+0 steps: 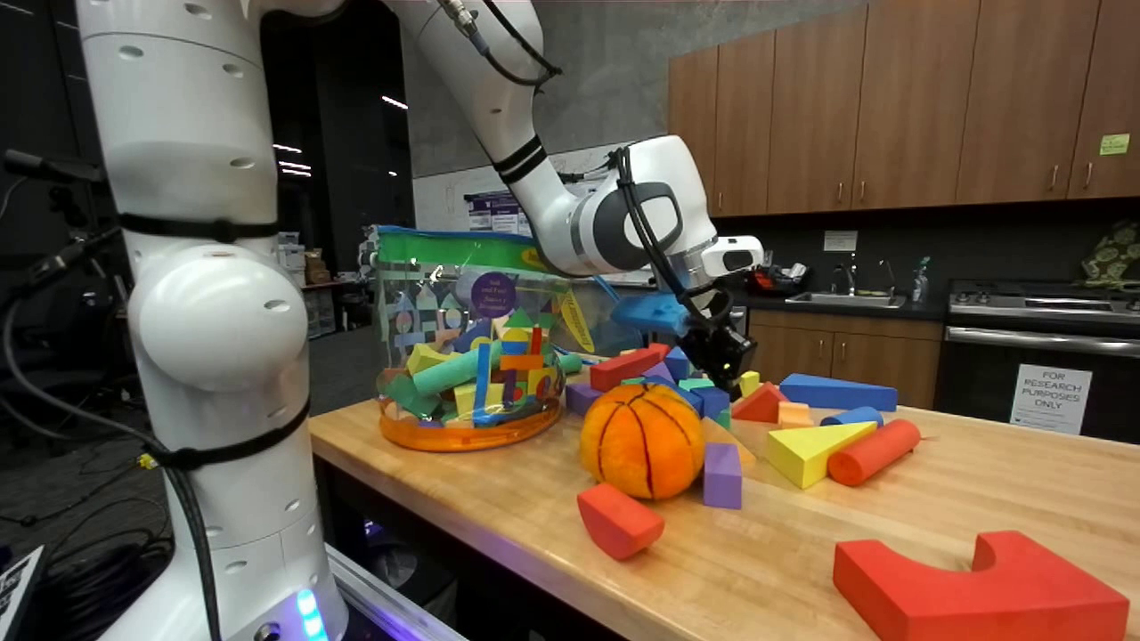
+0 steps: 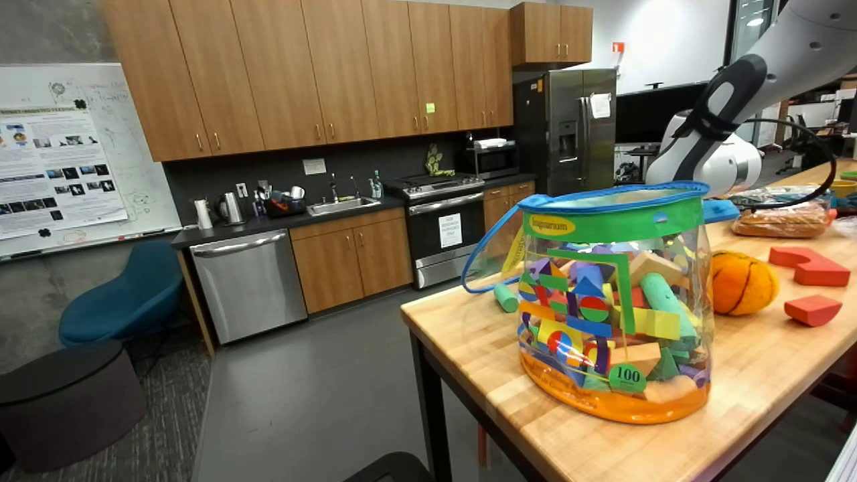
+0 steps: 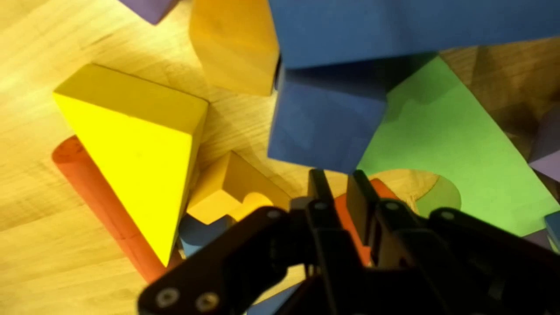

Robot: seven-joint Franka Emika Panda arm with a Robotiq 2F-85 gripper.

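My gripper is partly open, and a narrow gap shows between its two black fingers with no block held in it. In the wrist view, a red block [image 3: 347,223] lies below and beyond that gap. A dark blue block [image 3: 325,123] lies just past the fingertips, and a flat green block [image 3: 446,136] with a round cutout is to the right. To the left are a small yellow notched block [image 3: 228,186] and a large yellow wedge [image 3: 134,141]. Exterior view 1 shows the gripper [image 1: 727,374] over the pile, above a red triangular block [image 1: 760,404]. The bag and arm hide it in exterior view 2.
A clear bag [image 2: 618,210] of blocks stands at the table's end. An orange ball [image 1: 643,440] sits in front of the pile. A red arch block [image 1: 983,588] with bare tabletop around it and a red cylinder [image 1: 874,453] against the yellow wedge lie on the right.
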